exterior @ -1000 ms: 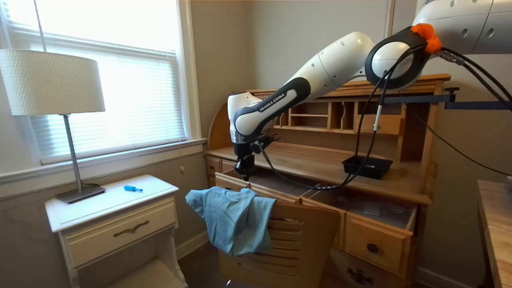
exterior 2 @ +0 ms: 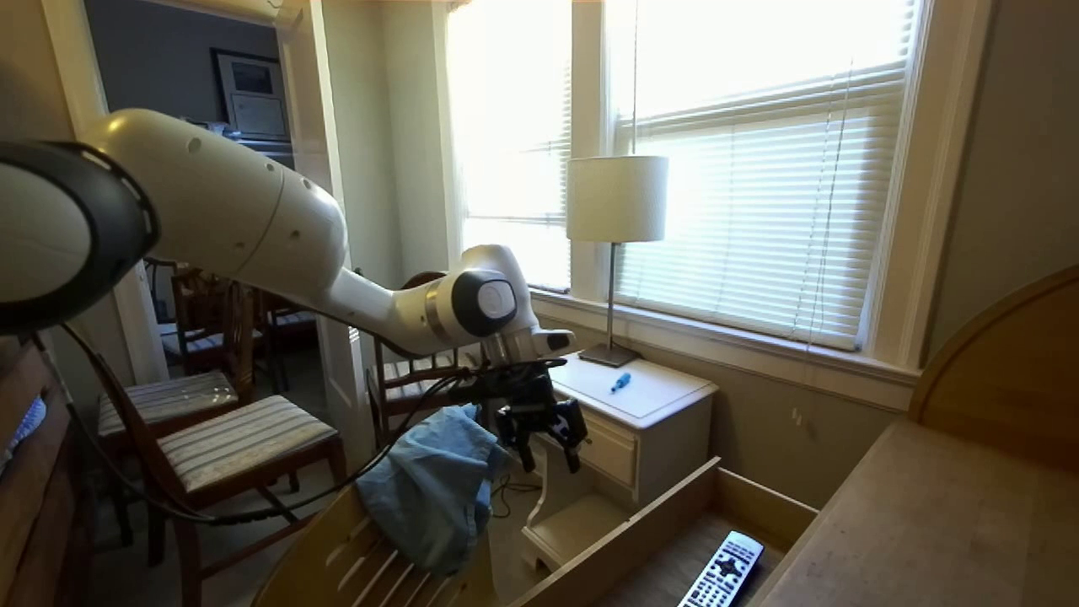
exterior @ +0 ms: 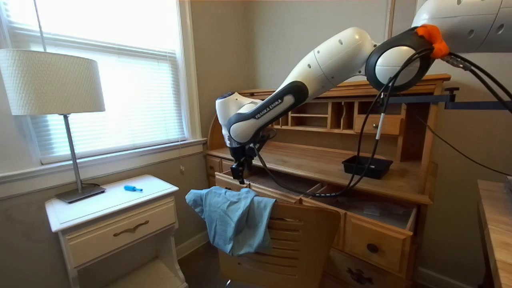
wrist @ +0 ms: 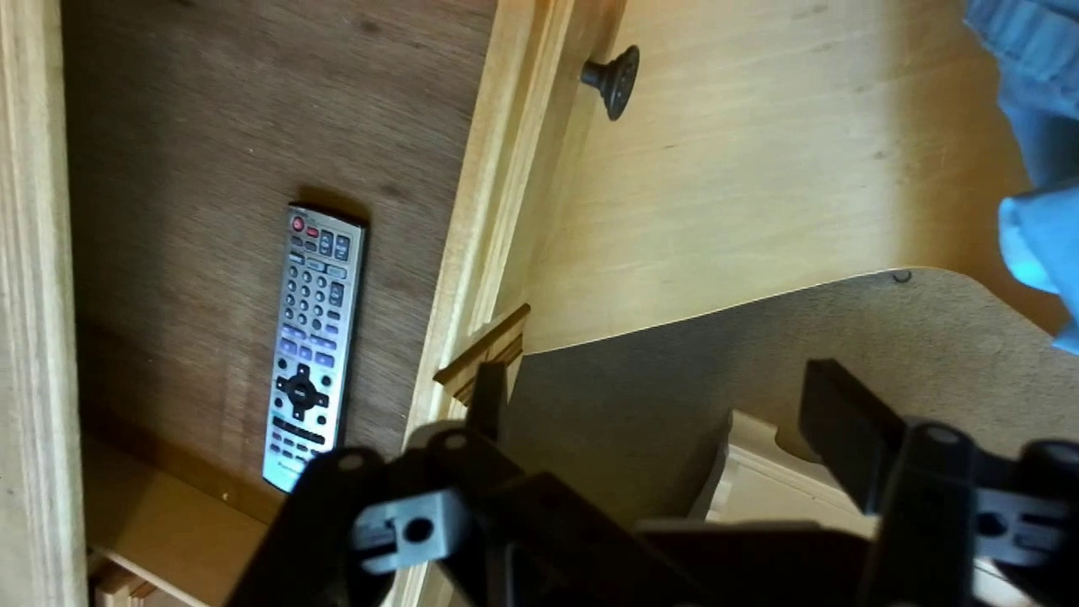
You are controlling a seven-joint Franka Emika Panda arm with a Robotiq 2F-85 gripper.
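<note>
My gripper is open, its two black fingers wide apart with nothing between them. In the wrist view it hangs past the front edge of an open desk drawer (wrist: 467, 202), over the gap between desk, chair and nightstand. A silver remote control (wrist: 314, 339) lies on the drawer floor, to the left of the fingers there; in the second exterior view the remote (exterior 2: 724, 572) shows at the bottom right. A blue cloth (exterior: 235, 218) drapes over the chair back, just below my gripper (exterior: 238, 180). On the white nightstand (exterior: 72, 216) rests a small blue object (exterior: 133, 188).
Beside the blue object stands a lamp (exterior: 76, 144). The chair back (exterior: 300, 240) is close in front of the drawers. A black tray (exterior: 367, 167) sits on the desktop, and another drawer (exterior: 379, 211) is open at the right.
In the first exterior view my arm has moved left and the wrist has tilted, bringing the gripper leftward toward the nightstand side. The cloth, tray and drawers are unmoved.
</note>
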